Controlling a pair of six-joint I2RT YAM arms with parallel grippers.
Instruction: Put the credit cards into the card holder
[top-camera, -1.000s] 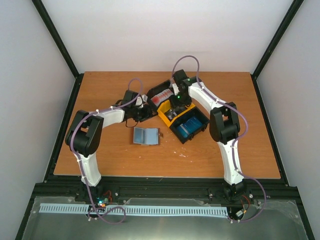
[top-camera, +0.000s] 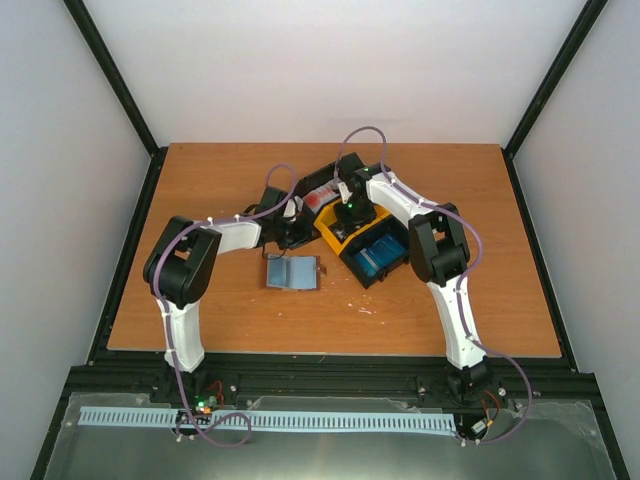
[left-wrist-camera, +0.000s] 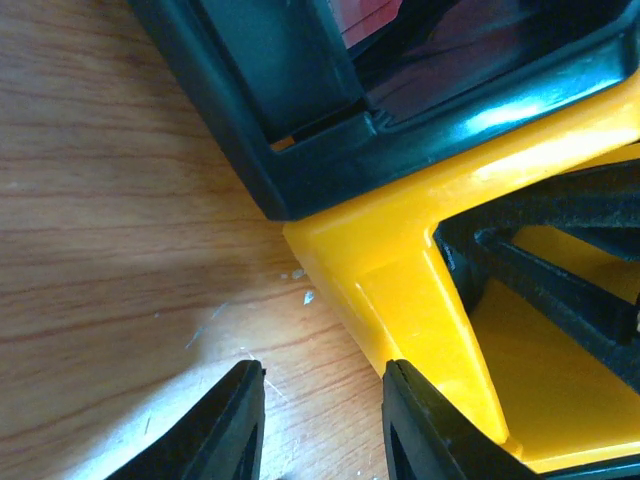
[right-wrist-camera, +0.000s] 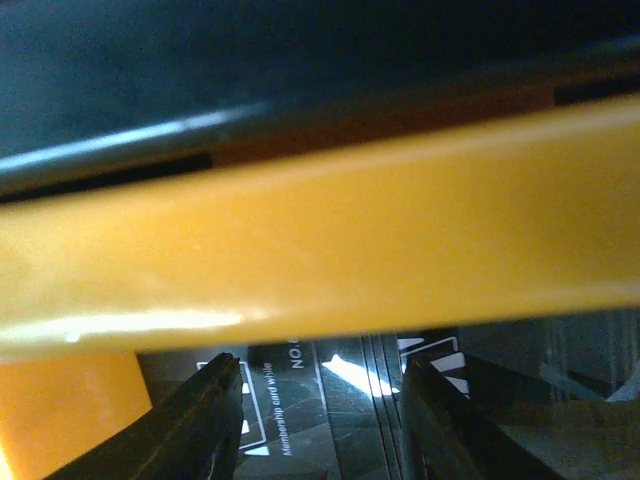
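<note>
In the top view the pale blue card holder (top-camera: 293, 272) lies open on the table. Dark cards (right-wrist-camera: 285, 410) with white print lie in the yellow bin (top-camera: 352, 241); blue cards (top-camera: 378, 257) fill the black bin beside it, and reddish cards (top-camera: 321, 194) the far bin. My right gripper is part open over the dark cards, its fingers apart with no card visibly held. My left gripper is at the yellow bin's corner, fingers some way apart. Wood shows between their tips; whether they hold something lower down cannot be seen.
The black bin (left-wrist-camera: 235, 150) adjoins the yellow one (left-wrist-camera: 400, 260), whose raised wall crosses close in front of the right wrist camera. Bare table (top-camera: 420, 320) stretches along the front and the right side.
The left arm has shifted right, closer to the yellow bin. My right gripper has moved slightly left and nearer over the yellow bin. The card holder stays put.
</note>
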